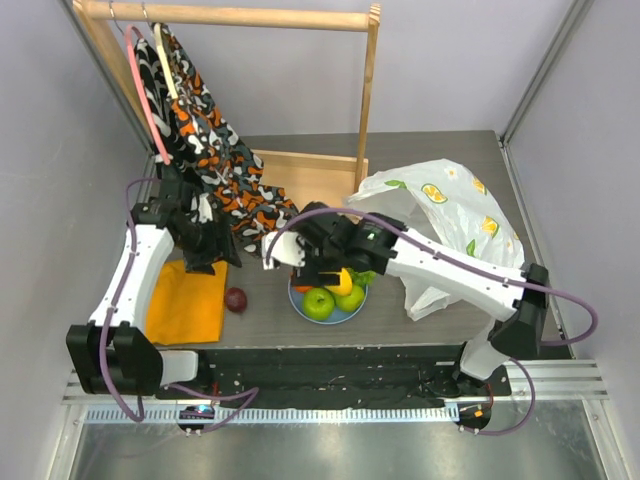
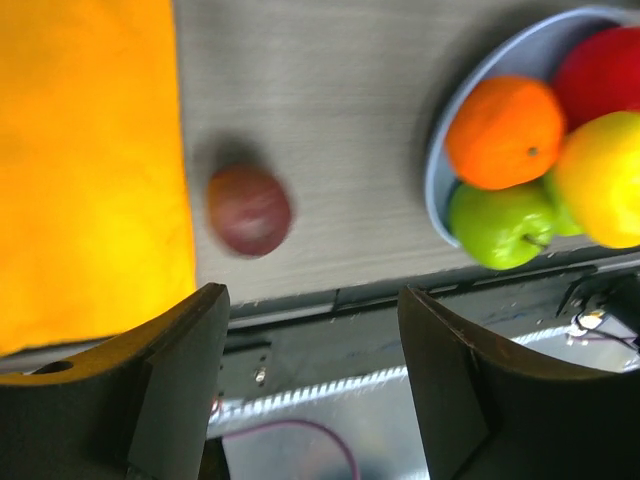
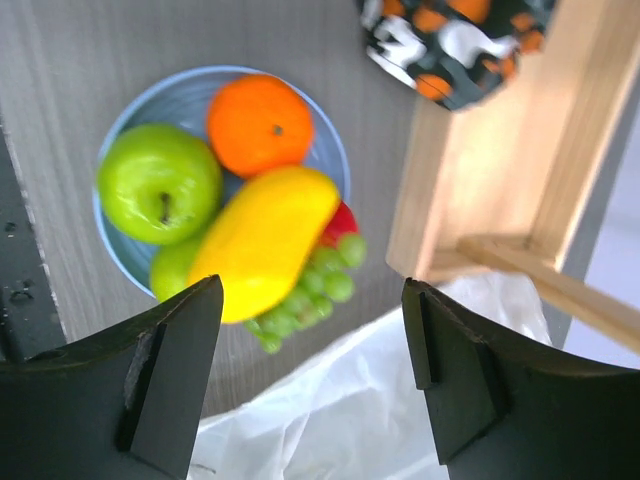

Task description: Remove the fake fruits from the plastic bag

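My left gripper is open and empty above a dark red fruit (image 2: 248, 210), which lies beside the orange cloth (image 2: 80, 170). My right gripper stands open over a blue bowl (image 3: 130, 255) holding an orange (image 3: 259, 124), green apples (image 3: 160, 184), a yellow mango-like fruit (image 3: 262, 245), a red fruit (image 3: 337, 220) and green grapes (image 3: 325, 285). The white plastic bag (image 1: 455, 205) with fruit prints lies open on the right, its inside only partly visible.
A wooden rack (image 1: 368, 80) with patterned garments (image 1: 210, 130) stands at the back left, over a wooden tray (image 3: 425, 190). The grey table (image 1: 260, 330) has some free room between cloth and bowl.
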